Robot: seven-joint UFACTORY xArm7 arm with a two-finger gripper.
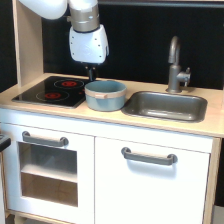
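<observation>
A blue-grey pot (106, 102) stands upright on the wooden counter, between the stove and the sink. My gripper (91, 73) points down just above the pot's far left rim. Its small dark fingers come close to that rim, and contact cannot be made out. At this size I cannot tell whether the fingers are apart or together, and no object shows between them.
A black stove top (58, 91) with red burner rings lies to the left. The metal sink (165, 104) and its dark faucet (176, 70) are on the right. Cabinet doors (150, 185) with grey handles are below the counter.
</observation>
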